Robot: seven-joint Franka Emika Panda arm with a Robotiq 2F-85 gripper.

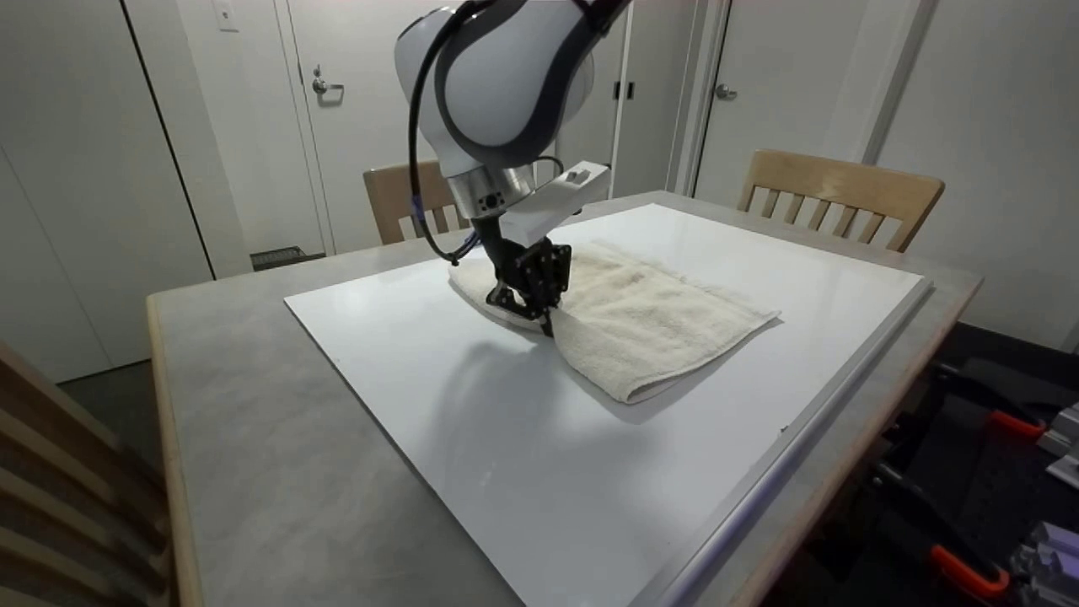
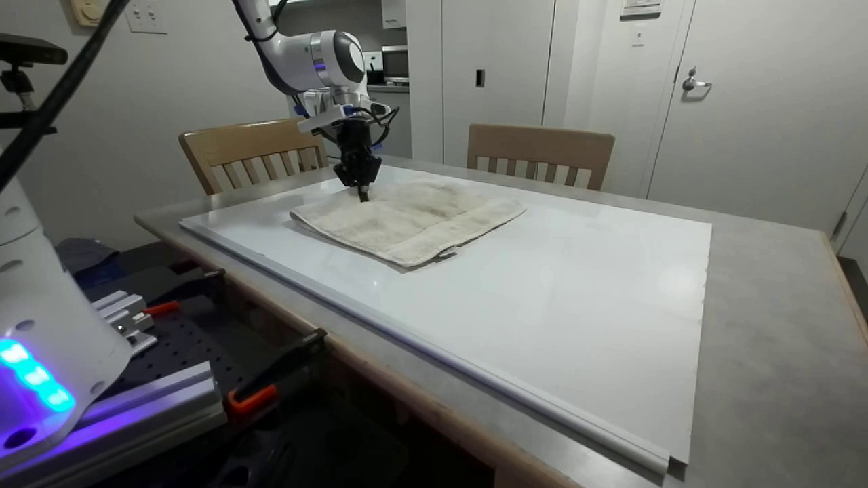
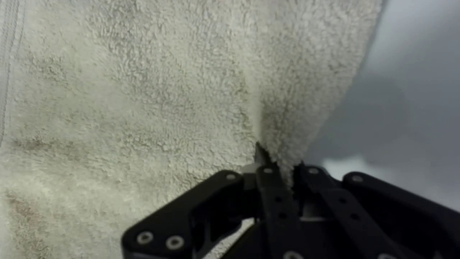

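A cream towel point(image 1: 647, 319) with faint brown stains lies mostly flat on a white board point(image 2: 569, 285). My gripper points down at one long edge of it and is shut on a pinched fold of the cloth. From the wrist, the towel point(image 3: 151, 95) rises into a ridge that runs between the two black fingers. In the second exterior view the gripper point(image 2: 363, 195) stands at the towel's far side, and the pinched part is hidden there. The rest of the cloth stays spread on the board.
The board covers much of a grey table point(image 1: 253, 405), with bare white surface in front of the towel. Wooden chairs point(image 1: 840, 192) stand around the table. Clamps with orange handles point(image 2: 252, 398) sit by the robot's base.
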